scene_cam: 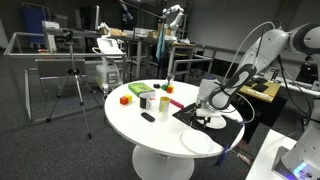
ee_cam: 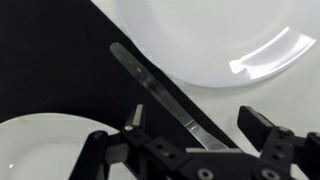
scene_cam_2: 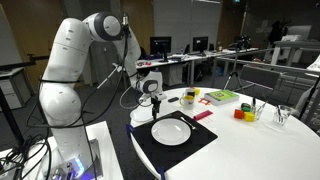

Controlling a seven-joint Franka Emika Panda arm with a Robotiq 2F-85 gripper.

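A table knife (ee_cam: 160, 90) lies slantwise in the wrist view, mostly on the black mat (ee_cam: 50, 60), between two white plates. One plate (ee_cam: 225, 45) is at the upper right, off the mat's edge; the other plate (ee_cam: 45, 145) rests on the mat at the lower left. My gripper stands open over the knife's lower part, its fingers apart on either side with nothing visibly held. In exterior view 1 my gripper (scene_cam: 203, 120) is low over the table, between the near plate (scene_cam: 198, 142) and the plate on the mat (scene_cam: 214, 121). Whether it touches the table is unclear.
On the round white table (scene_cam: 135, 118) stand several cups, a flat green object (scene_cam: 139, 88) and small coloured blocks. A dark object (scene_cam: 148, 117) lies left of the mat. The table's front part, left of the near plate, is largely clear.
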